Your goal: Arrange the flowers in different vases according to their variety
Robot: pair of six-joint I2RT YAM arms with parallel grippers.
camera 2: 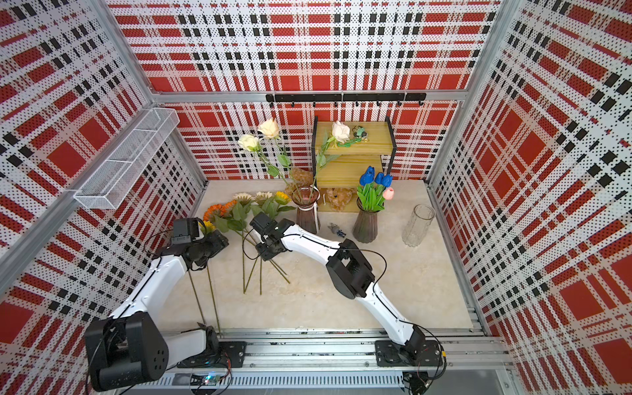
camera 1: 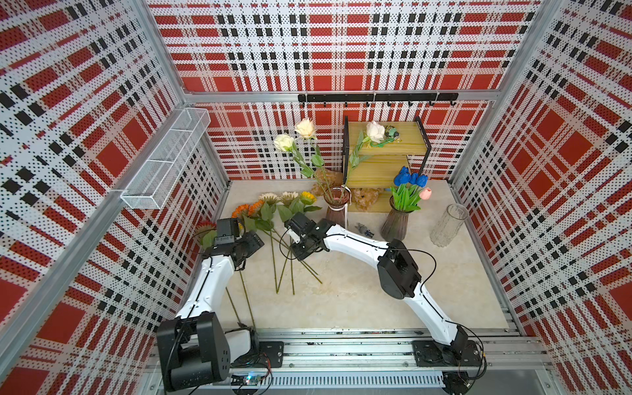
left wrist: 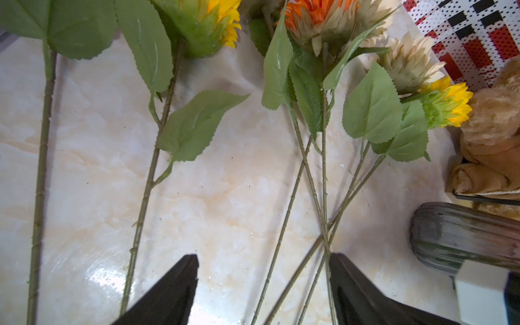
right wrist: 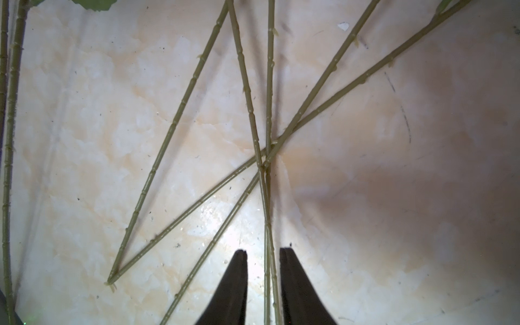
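Observation:
Sunflowers, orange flowers and pale flowers lie on the table's left, their stems [left wrist: 292,200] crossing. My left gripper hangs over them with its fingers apart, nothing held. My right gripper is open above the crossed stems [right wrist: 267,162]. White roses [camera 1: 304,128] stand in a dark vase [camera 1: 335,214] at the back; blue and pink tulips [camera 1: 408,184] fill a second vase [camera 1: 393,227]. A clear glass vase [camera 1: 449,223] at the right is empty.
A wooden shelf [camera 2: 352,171] with plush bears stands at the back. A small figurine [camera 2: 337,229] lies between the dark vases. A wire basket [camera 2: 125,158] hangs on the left wall. The front right table is clear.

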